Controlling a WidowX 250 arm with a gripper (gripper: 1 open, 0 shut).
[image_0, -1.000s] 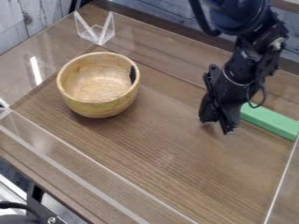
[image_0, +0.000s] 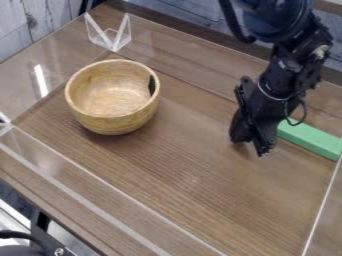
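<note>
My black arm reaches down from the upper right to the tabletop, where my gripper (image_0: 251, 132) sits low, right beside a long green block (image_0: 310, 139) lying on the wood at the right. The fingers are dark and small, and I see nothing clearly held between them; the gripper looks shut. A tan round bowl (image_0: 110, 98) stands on the left of the table (image_0: 160, 200).
A clear plastic stand (image_0: 107, 30) sits at the back left. The table's left and right edges show at the sides. The middle and front of the table are clear.
</note>
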